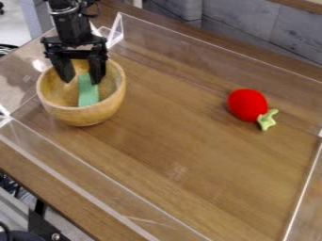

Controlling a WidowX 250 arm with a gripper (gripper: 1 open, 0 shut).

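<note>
My black gripper [77, 58] is at the upper left, its fingers reaching down into the back of a wooden bowl [82, 111]. A small green object [88, 92] lies in the bowl, just below the fingers. Whether the gripper holds anything or how far its fingers stand apart is hard to tell at this size.
A red vegetable with a pale green top [248, 105] lies on the right of the wooden table [183, 160]. The middle and lower right of the tabletop are clear. A raised edge runs along the back right.
</note>
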